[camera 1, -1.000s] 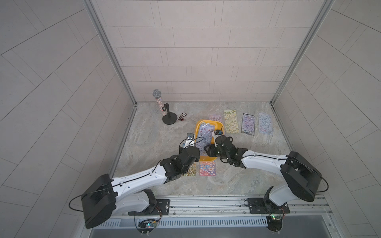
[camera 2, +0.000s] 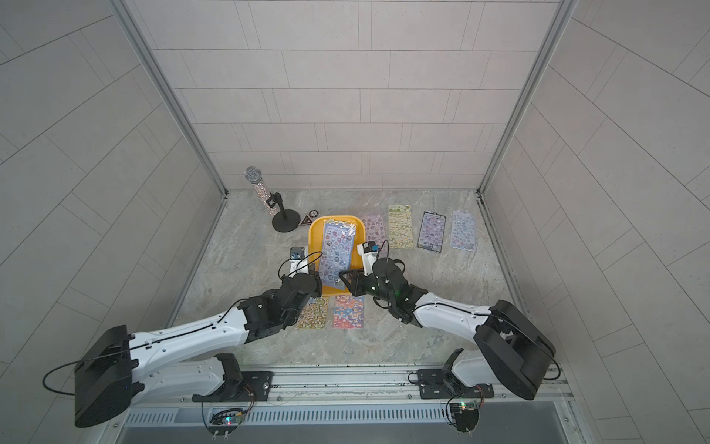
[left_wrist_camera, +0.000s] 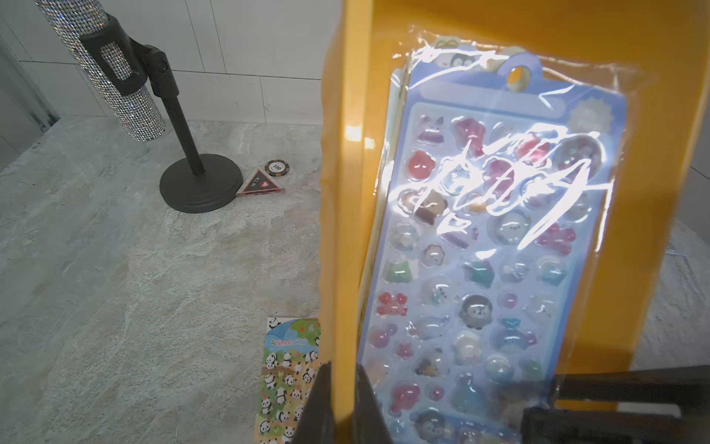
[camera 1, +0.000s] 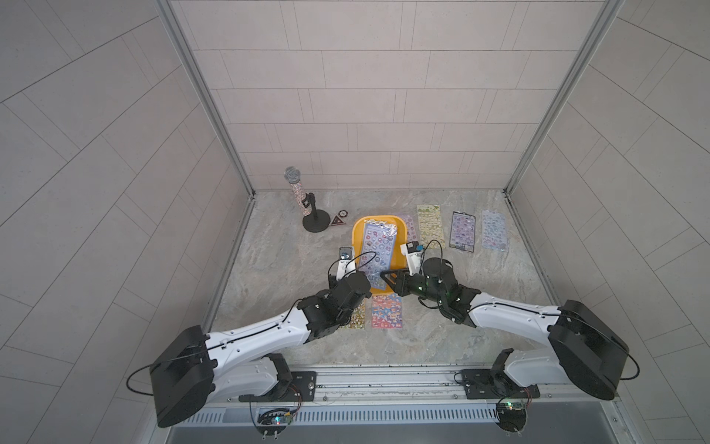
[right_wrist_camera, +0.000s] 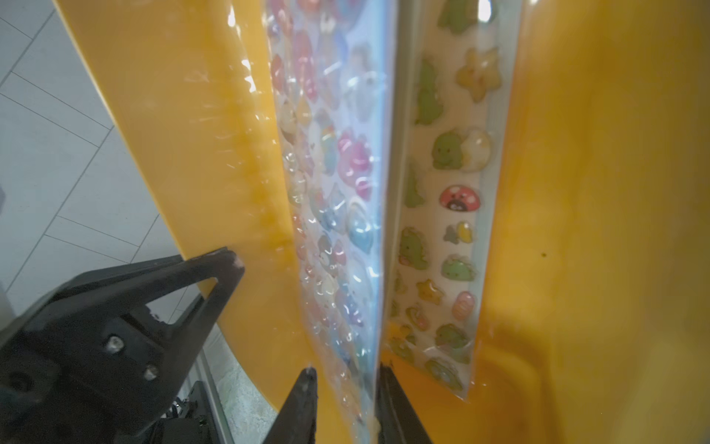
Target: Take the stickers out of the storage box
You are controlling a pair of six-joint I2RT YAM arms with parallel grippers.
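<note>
The yellow storage box (camera 1: 401,231) is tilted up toward me, holding a pale blue puffy sticker sheet (left_wrist_camera: 495,266) in clear film, with a dinosaur sticker sheet (right_wrist_camera: 451,199) behind it. My left gripper is shut on the box's left rim, which runs between its fingers in the left wrist view. My right gripper is open inside the box, its fingertips either side of the lower end of the blue sheet's edge.
Sticker sheets (camera 1: 429,225) lie in a row at the back right, more in front of the box (camera 1: 386,314). A microphone on a stand (camera 1: 315,219) stands back left, beside small chips. The table's left side is clear.
The storage box has moved slightly left and back, with the left gripper shifting slightly along with it. The right arm has also moved, its wrist turning and its elbow swinging toward the right.
</note>
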